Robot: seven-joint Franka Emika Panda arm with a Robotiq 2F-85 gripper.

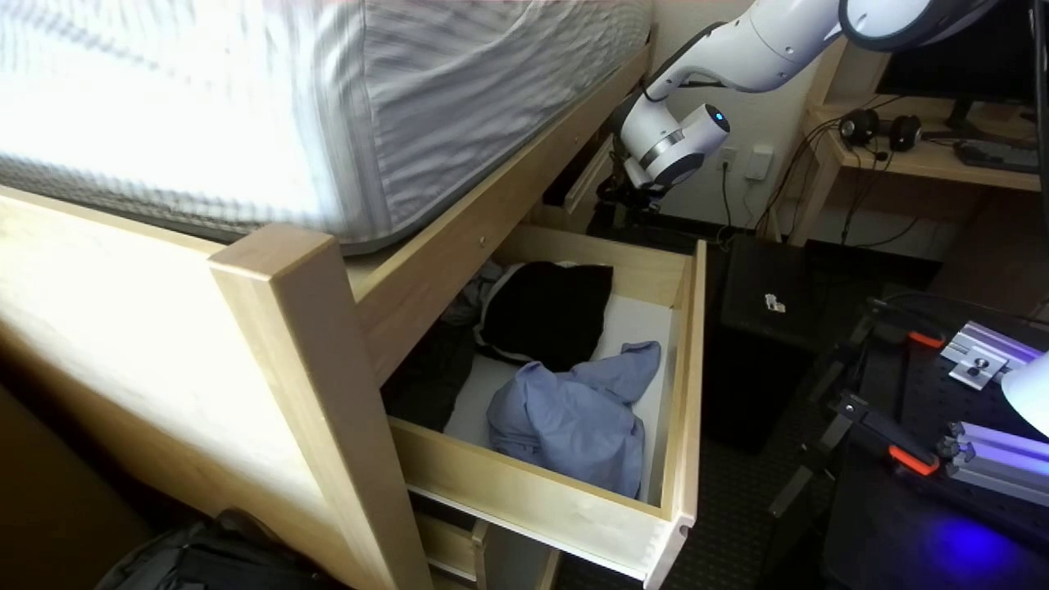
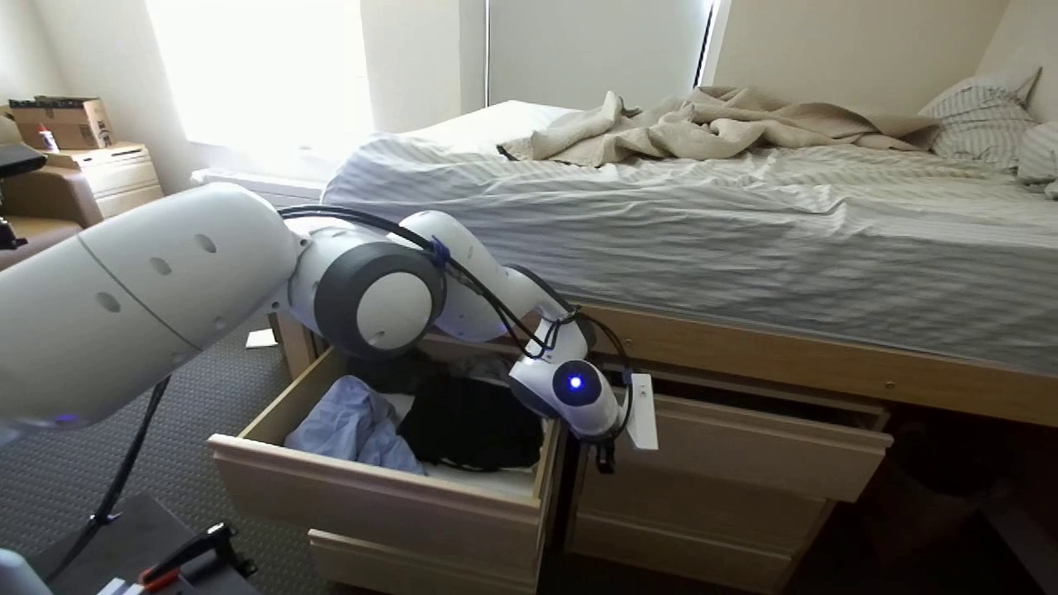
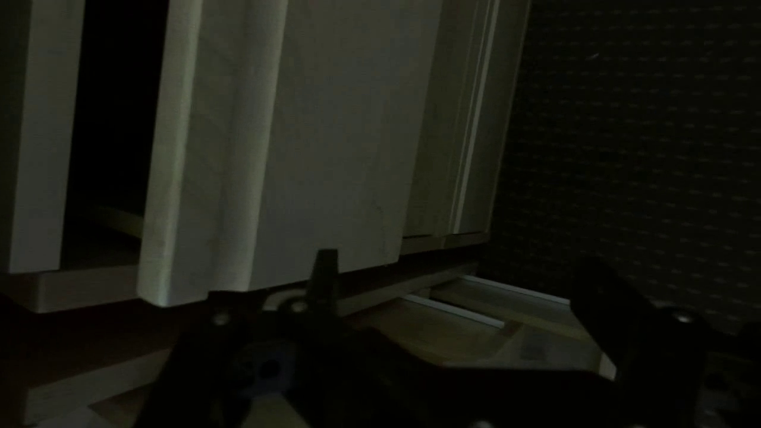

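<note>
In the wrist view my gripper is open, its two dark fingers well apart with nothing seen between them. The left finger (image 3: 326, 282) overlaps the lower edge of a wooden drawer front (image 3: 342, 142) in the picture; whether they touch I cannot tell. That slightly pulled-out drawer (image 2: 734, 436) is right of the arm in exterior view 2. A second drawer (image 1: 688, 393), pulled far out, holds a blue cloth (image 1: 570, 418) and a black cloth (image 1: 551, 315). In exterior view 1 the dark gripper hangs beyond this drawer's far end, its fingers hard to make out.
The bed rail (image 1: 472, 231) and striped mattress (image 2: 674, 238) rise above the drawers. A lower drawer (image 2: 417, 565) also sticks out beneath the clothes drawer. Dark carpet (image 3: 642, 142) lies in front of the drawer fronts, with a black box standing on it in front of the clothes drawer. A black equipment table (image 1: 934, 442) stands at the right.
</note>
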